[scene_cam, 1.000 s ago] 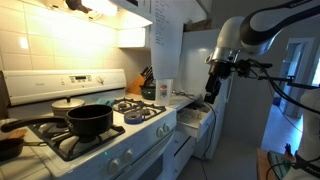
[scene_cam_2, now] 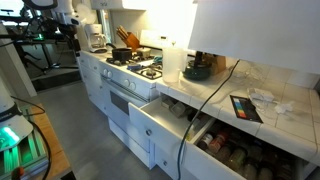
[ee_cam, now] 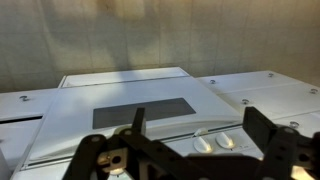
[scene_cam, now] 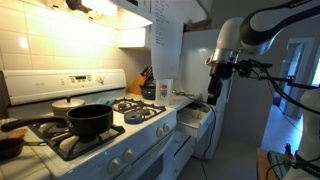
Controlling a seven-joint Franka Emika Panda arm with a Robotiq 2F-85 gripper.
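My gripper shows its two dark fingers well apart in the wrist view, open with nothing between them. Below it are the white oven front with a dark window (ee_cam: 145,114), the tiled floor and a pair of pale knobs (ee_cam: 212,142). In exterior view 1 the gripper (scene_cam: 213,92) hangs from the arm at the right, in the air, apart from the stove (scene_cam: 122,158). A black pot (scene_cam: 91,121) sits on a stove burner, and a lidded pan (scene_cam: 68,104) stands behind it. Exterior view 2 has the arm (scene_cam_2: 52,38) at the far upper left.
An open drawer (scene_cam_2: 163,122) juts out beyond the stove, and another open drawer (scene_cam_2: 262,160) holds several jars. A knife block (scene_cam: 148,88) and a whitish container (scene_cam: 164,92) stand on the counter. Clear floor (scene_cam_2: 105,125) lies before the cabinets.
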